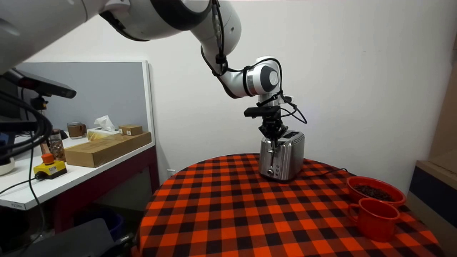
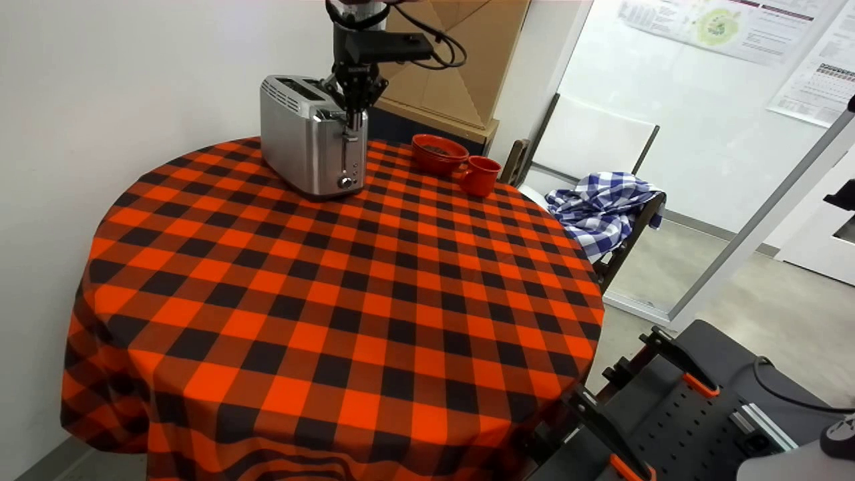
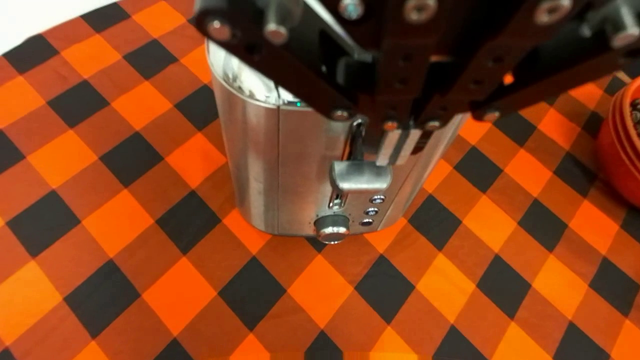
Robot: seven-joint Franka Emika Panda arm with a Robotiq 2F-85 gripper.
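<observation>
A silver two-slot toaster [image 1: 289,156] stands upright on the checked tablecloth near the wall. On its front face, the wrist view shows a metal lever [image 3: 361,177] high in its slot, with a round knob [image 3: 331,229] below and small buttons beside it. My gripper is shut, its fingertips together and nothing visible between them. It points downward at the upper front of the toaster, with the tips just above and behind the lever's right side in the wrist view. Whether they touch the lever or the toaster, I cannot tell.
A red bowl [image 1: 352,189] of dark pieces and a red mug [image 1: 376,222] are at the table's right side. The toaster's cord [image 1: 330,172] trails right. The red and black tablecloth [image 2: 320,296] is clear in front of the toaster.
</observation>
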